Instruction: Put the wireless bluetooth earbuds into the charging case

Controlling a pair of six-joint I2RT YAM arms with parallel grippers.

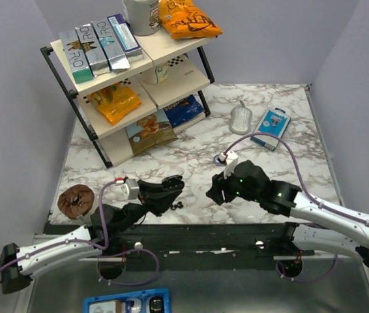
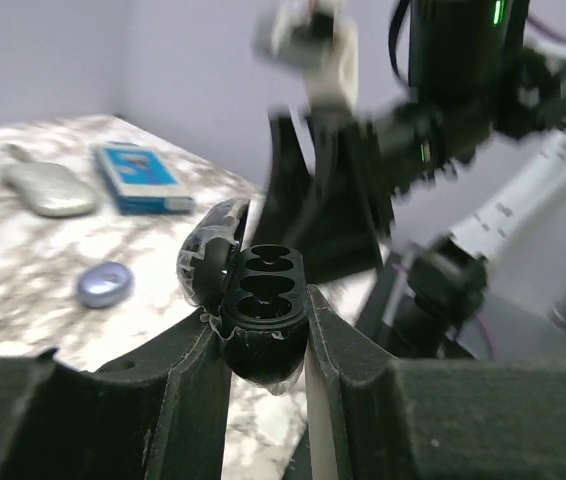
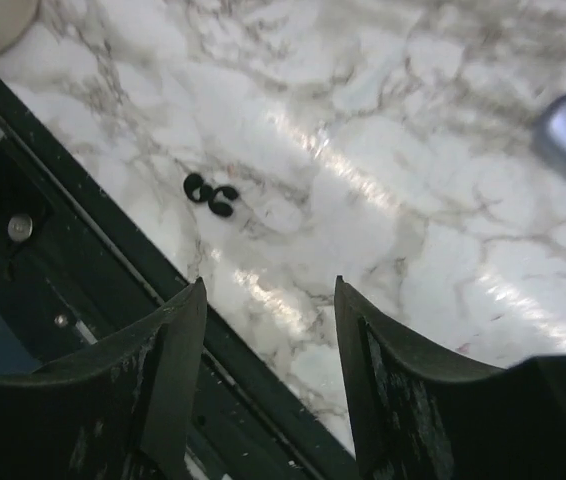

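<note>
The black charging case (image 2: 263,296) is upright in my left gripper (image 1: 177,185), which is shut on it. Its lid (image 2: 208,248) stands raised, and dark, empty-looking hollows show inside. Small black earbuds (image 1: 177,205) lie on the marble table near its front edge, just below the left gripper in the top view. They appear again as a little dark cluster (image 3: 210,194) in the right wrist view. Right of the case, my right gripper is open, its fingers (image 3: 185,330) apart over bare table and clear of the earbuds.
A blue-grey round object (image 2: 104,284) rests on the table behind the grippers. Farther back are a blue box (image 1: 271,128) and a silver-grey pad with a loop. A loaded shelf (image 1: 124,138) fills the back left; a brown bag (image 1: 75,201) stands front left.
</note>
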